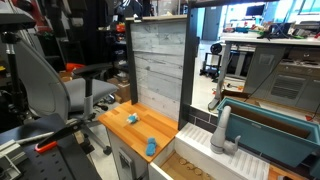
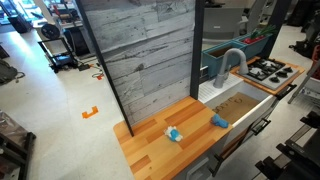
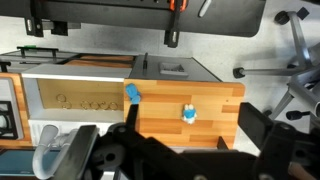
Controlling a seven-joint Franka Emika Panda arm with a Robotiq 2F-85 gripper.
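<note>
A small blue object [image 1: 151, 146] lies on the wooden countertop [image 1: 165, 129], close to the sink's edge; the same blue object [image 2: 220, 121] shows in exterior view 2. Farther from the sink is a light-blue and white item [image 2: 173, 133], its exact kind too small to tell. Seen from above in the wrist view, the blue object [image 3: 132, 93] and the blue-white item [image 3: 189, 113] both rest on the wood. My gripper is high above the counter, open, its dark fingers spread wide with nothing held between them.
The white sink [image 1: 196, 157] has a brownish bottom and a pale faucet [image 1: 222, 127]. Behind it stands a teal bin [image 1: 265, 124]. A grey-white panel [image 2: 158, 62] and dark post border the counter. The wood around both small objects is clear.
</note>
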